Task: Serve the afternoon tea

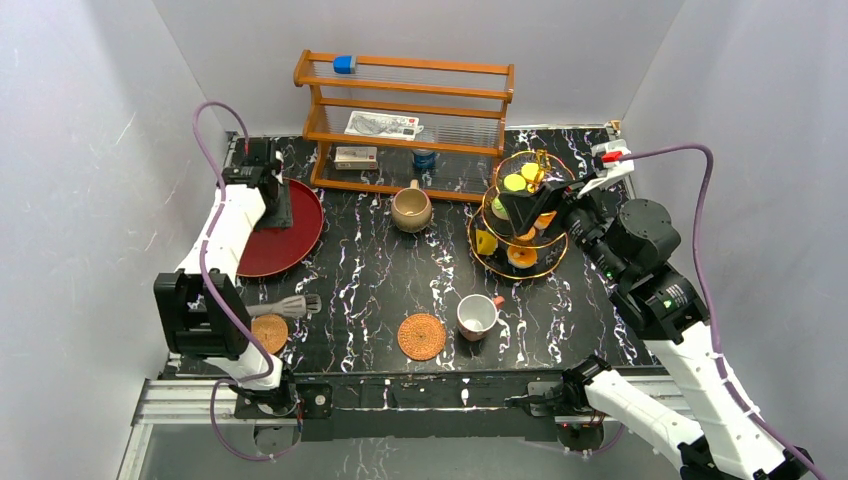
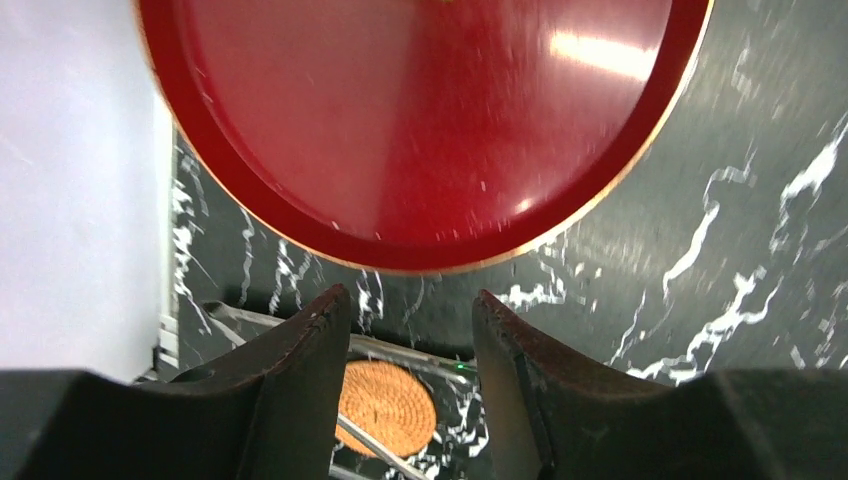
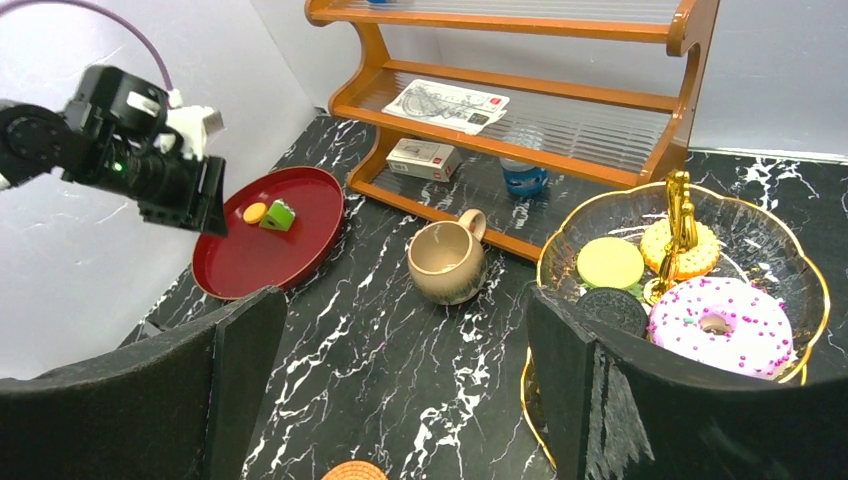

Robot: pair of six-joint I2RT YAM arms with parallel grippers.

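The red plate (image 1: 295, 235) sits at the left, a yellow piece (image 3: 255, 213) and green piece (image 3: 281, 216) on it. My left gripper hangs over its near rim, fingers apart, nothing between them. Metal tongs (image 1: 288, 306) lie below the plate across a woven coaster (image 2: 390, 400). My right gripper stands open by the tiered stand of treats (image 3: 820, 300), which holds a pink sprinkled donut (image 3: 700, 345), cookies and a dark biscuit.
A beige mug (image 1: 411, 208) stands centre; a white cup (image 1: 476, 315) and a coaster (image 1: 421, 337) sit at the front. A wooden rack (image 1: 405, 145) stands at the back.
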